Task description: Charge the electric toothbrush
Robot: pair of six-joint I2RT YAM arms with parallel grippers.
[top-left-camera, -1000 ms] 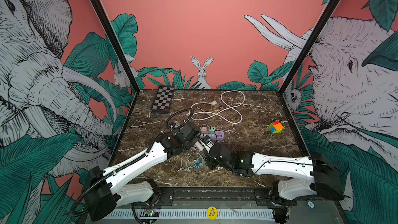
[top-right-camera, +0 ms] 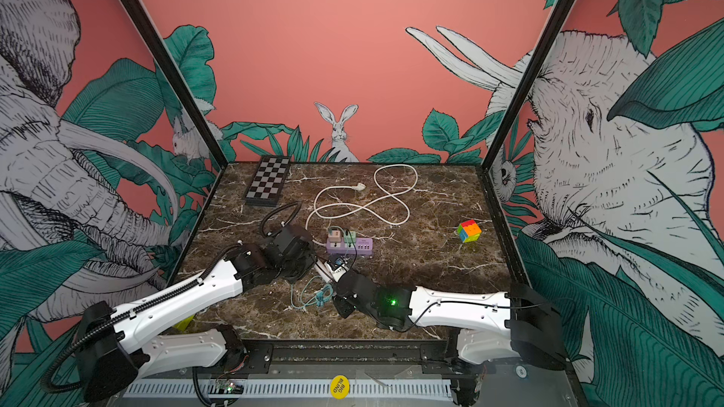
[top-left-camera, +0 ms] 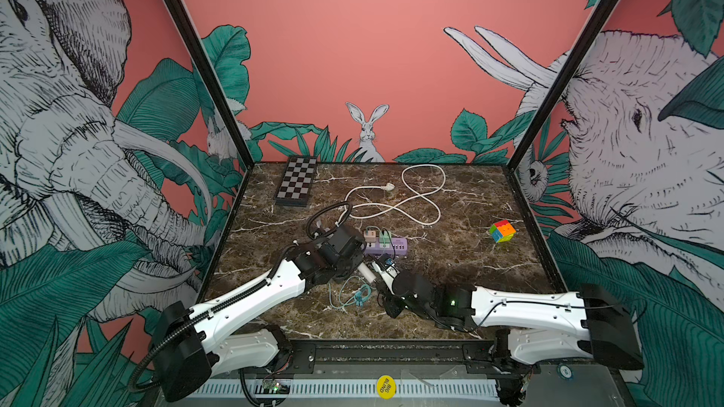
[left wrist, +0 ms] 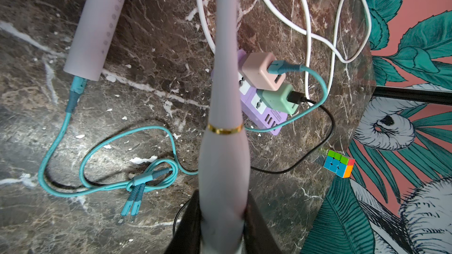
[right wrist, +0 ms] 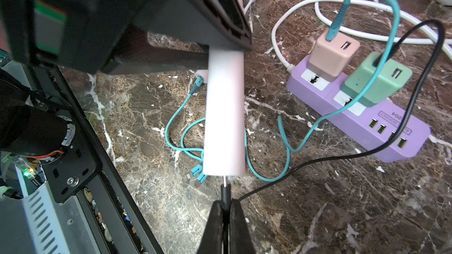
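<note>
The white toothbrush (left wrist: pixel 223 169) with a gold ring is clasped by my left gripper, shut around its handle. Its base (right wrist: pixel 225 160) faces my right gripper in the right wrist view. There my right fingers are shut on a slim black plug (right wrist: pixel 226 190), and its silver tip meets the lower edge of the base. How deep the tip sits, if at all, I cannot tell. The black cable (right wrist: pixel 301 163) leads from the plug to the green charger (right wrist: pixel 379 80), seated in the purple power strip (right wrist: pixel 348 117).
Another pale handle (left wrist: pixel 96 28) lies on the table with a teal cable (left wrist: pixel 58 141) at its end. A pink charger (right wrist: pixel 332 56) sits beside the green one. The chessboard (top-left-camera: pixel 296 181) and cube (top-left-camera: pixel 502 230) stand apart. The table's right side is mostly clear.
The right arm has shifted a little to the right and slightly toward the front edge. The left arm has moved only slightly, also to the right.
</note>
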